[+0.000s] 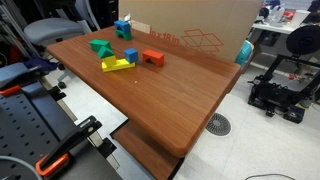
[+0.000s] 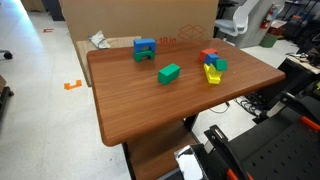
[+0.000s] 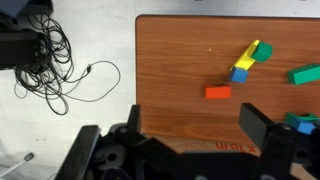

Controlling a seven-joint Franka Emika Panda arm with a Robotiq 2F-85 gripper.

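My gripper is open and empty, its two dark fingers wide apart at the bottom of the wrist view, looking down on a brown wooden table. Right of centre lies a red block. Close by it are a blue block, a yellow block and a green block, grouped tightly. Another green block lies apart at the right. A blue piece on green stands near the cardboard at the back edge in exterior view 2. The fingers are not clearly visible in either exterior view.
A cardboard panel rises along one table edge. Much of the tabletop away from the blocks is bare. Tangled black cables lie on the floor beside the table. Dark equipment with red trim stands along the near side.
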